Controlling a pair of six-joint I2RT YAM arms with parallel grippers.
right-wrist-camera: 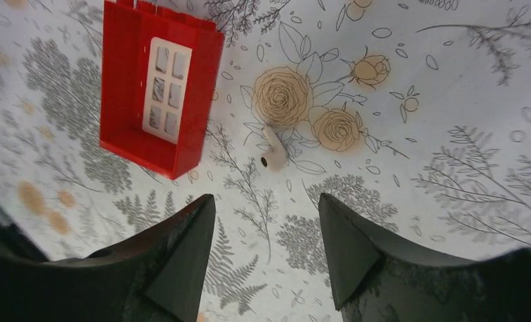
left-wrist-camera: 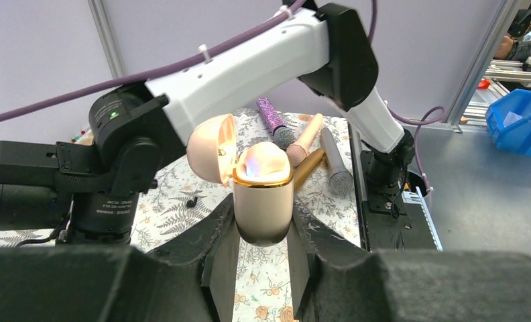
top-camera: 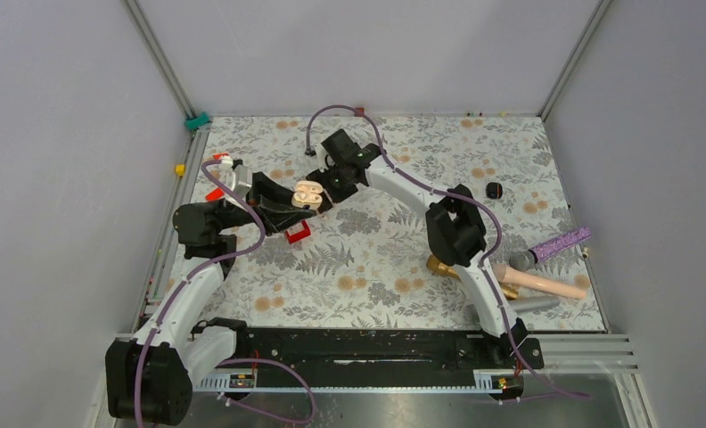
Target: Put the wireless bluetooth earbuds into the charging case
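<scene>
My left gripper is shut on the cream charging case [left-wrist-camera: 263, 201], held upright with its lid flipped open; a glossy insert shows inside. The case also appears in the top view [top-camera: 307, 194]. A small white earbud [right-wrist-camera: 274, 151] lies on the floral cloth in the right wrist view, above and between the fingertips of my right gripper. That gripper stands open with nothing between its fingers, pointing down beside the case in the top view.
A red plastic toy window with a white grid [right-wrist-camera: 199, 94] lies beside the earbud. Several microphones, including a gold one [top-camera: 443, 267] and a purple one [top-camera: 559, 245], lie at the front right. The cloth behind them is mostly clear.
</scene>
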